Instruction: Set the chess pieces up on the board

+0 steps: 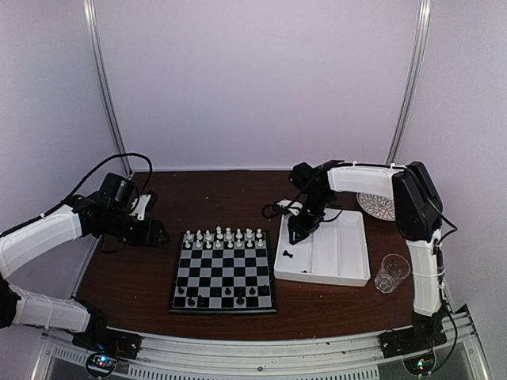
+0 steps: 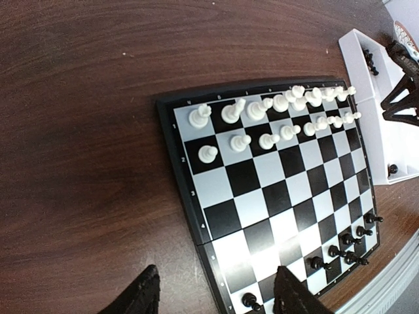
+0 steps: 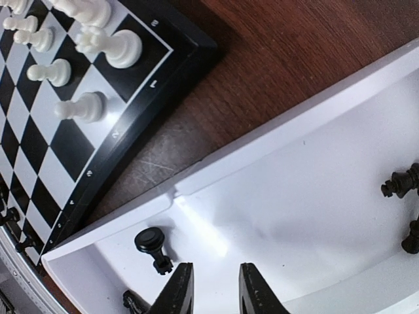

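Note:
The chessboard (image 1: 223, 273) carries white pieces (image 2: 256, 109) in two rows along its far side and several black pieces (image 2: 347, 239) near the opposite edge. A white tray (image 1: 342, 277) lies to its right. Over the tray's left part is my right gripper, open with nothing between its fingers. In the right wrist view, a black piece (image 3: 152, 243) lies tipped over in the tray, left of these fingers, with another dark piece (image 3: 134, 302) at the bottom edge. Left of the board, my left gripper hangs open and empty.
More black pieces (image 3: 401, 181) lie at the tray's other end. To the tray's right stands a clear glass (image 1: 392, 273), with a patterned bowl (image 1: 376, 206) behind it. The table (image 1: 214, 194) behind the board is bare.

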